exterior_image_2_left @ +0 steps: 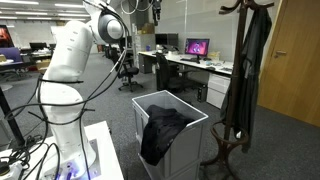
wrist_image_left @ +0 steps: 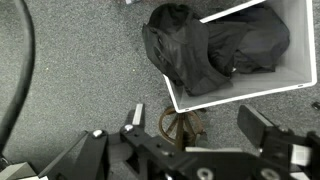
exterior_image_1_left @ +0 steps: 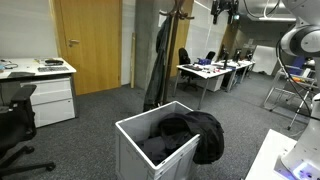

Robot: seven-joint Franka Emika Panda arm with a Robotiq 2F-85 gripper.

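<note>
A black cloth garment [exterior_image_1_left: 190,130] lies heaped partly in the light grey bin [exterior_image_1_left: 130,145], with a bunch of it draped over the rim and down the outside. The exterior view 2 shows the same cloth [exterior_image_2_left: 160,127] spilling over the near side of the bin [exterior_image_2_left: 190,150]. High above, at the top edge of the picture, my gripper [exterior_image_1_left: 225,12] hangs clear of the cloth. From the wrist view, the fingers [wrist_image_left: 255,125] stand wide apart, open with nothing held. Seen from above, the cloth [wrist_image_left: 185,45] sticks out past the bin's wall.
Beside the bin stands a wooden coat rack [exterior_image_2_left: 236,75] with a dark coat [exterior_image_2_left: 253,75] hanging on it. Desks [exterior_image_1_left: 205,70] with monitors are behind, and an office chair [exterior_image_1_left: 15,130] is at left. Carpet [exterior_image_1_left: 85,120] left of the bin is free.
</note>
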